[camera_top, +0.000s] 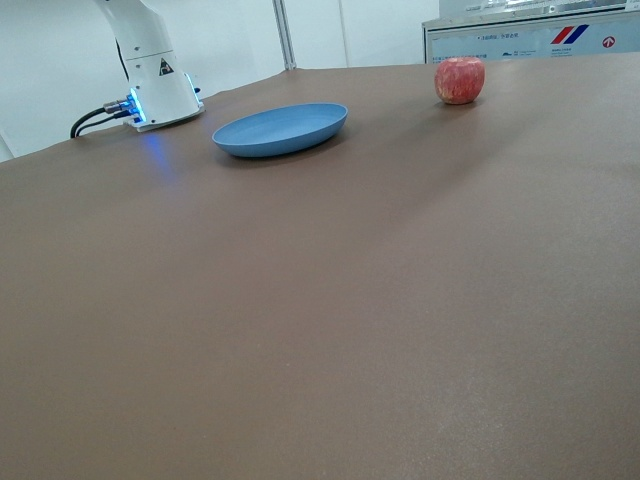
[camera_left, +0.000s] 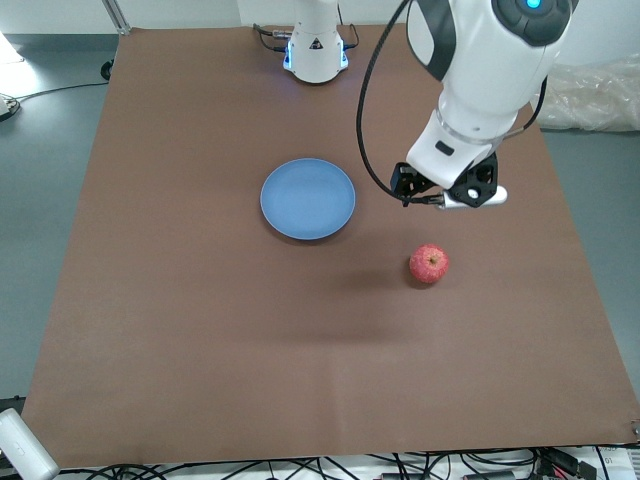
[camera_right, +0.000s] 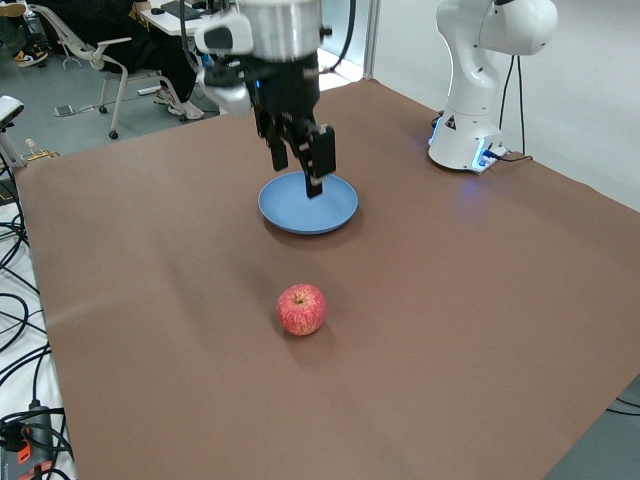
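Observation:
A red apple (camera_left: 429, 263) sits on the brown table (camera_left: 250, 340), and a blue round plate (camera_left: 307, 198) lies to its left in the left view. In the right view the apple (camera_right: 301, 309) is nearer the camera, with the plate (camera_right: 308, 215) beyond it. My black gripper (camera_right: 298, 175) hangs over the table, pointing down, above the apple and plate area; in the left view it is mostly hidden behind the white arm, up and right of the plate. Whether its fingers are open or shut is unclear. The top view shows plate (camera_top: 280, 130) and apple (camera_top: 460, 80), not the gripper.
The base of my white robot arm (camera_left: 315, 50) stands at the back of the table. Cables (camera_right: 20, 330) run along a table edge. Much of the brown surface is bare.

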